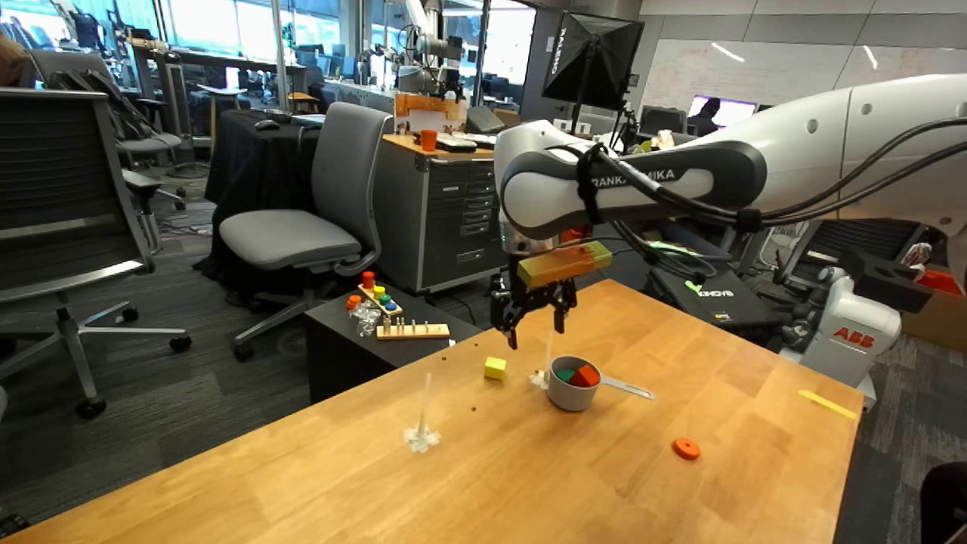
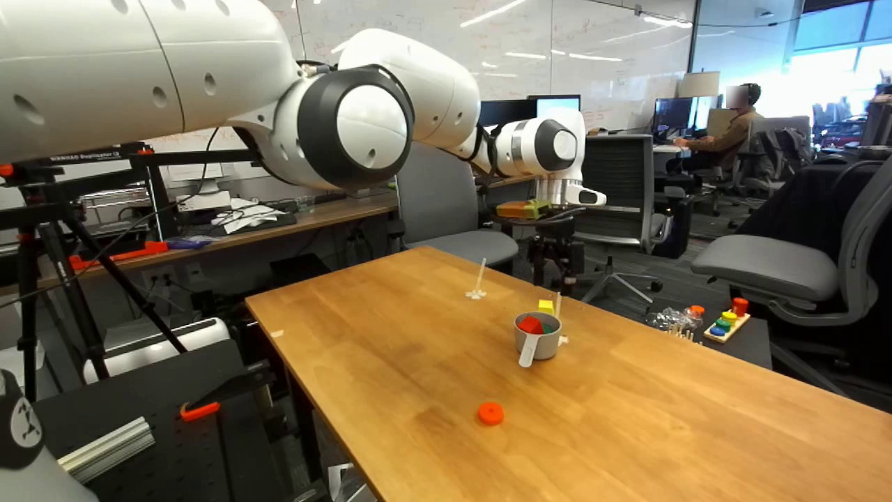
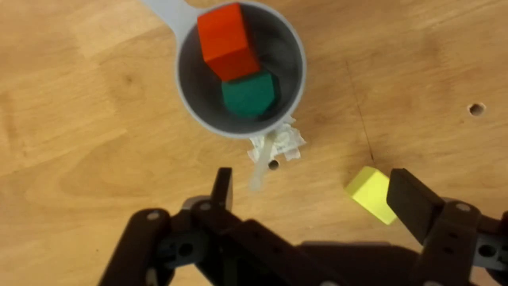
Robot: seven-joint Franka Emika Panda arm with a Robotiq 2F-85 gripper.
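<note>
My gripper [image 1: 536, 335] hangs above the table beside the grey cup [image 1: 573, 396], its fingers wide apart and nothing held. Inside the cup lie a red block [image 3: 224, 38] and a green block [image 3: 248, 95], the red one partly over the green in the wrist view. Outside the cup, a yellow block [image 1: 494, 368] rests on the bare tabletop. In the wrist view this yellow block [image 3: 374, 193] appears close to the right finger [image 3: 413, 202], which stands higher than the table. Seen from the other side, the cup's handle [image 2: 528, 350] points toward the camera.
A thin upright peg [image 3: 262, 162] taped to the table stands right against the cup's side. Another taped peg [image 1: 424, 408] rises farther left. An orange disc [image 1: 686, 449] lies flat on the table [image 1: 580, 480], which is otherwise mostly clear.
</note>
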